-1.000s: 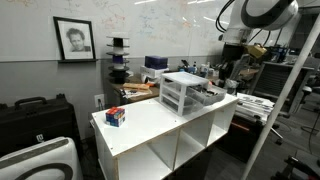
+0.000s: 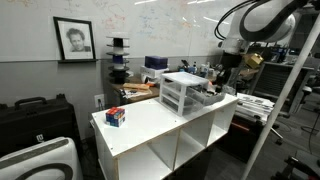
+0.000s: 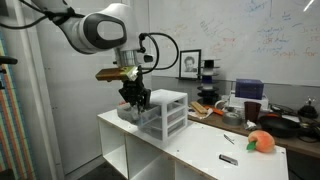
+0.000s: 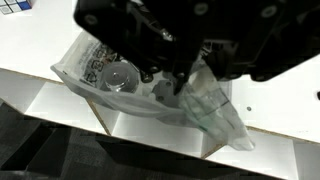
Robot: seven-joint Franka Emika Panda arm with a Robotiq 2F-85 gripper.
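Observation:
A white drawer unit with clear drawers stands on the white shelf top. One clear drawer is pulled out and holds a round transparent object. Just over the open drawer, my gripper points down, its fingers closed together. A crumpled, translucent greenish-white sheet hangs at the fingers and over the drawer's front edge; the exact contact is dark and hard to make out. In the second exterior view my gripper is at the drawer's near end.
A red-and-blue box stands at the near end of the white shelf top. An orange round object and a dark marker-like item lie on the open surface. Cookware crowds the table behind.
My arm has shifted slightly near the open drawer, with the gripper staying over it. The drawer unit and the box on the shelf top stay where they were.

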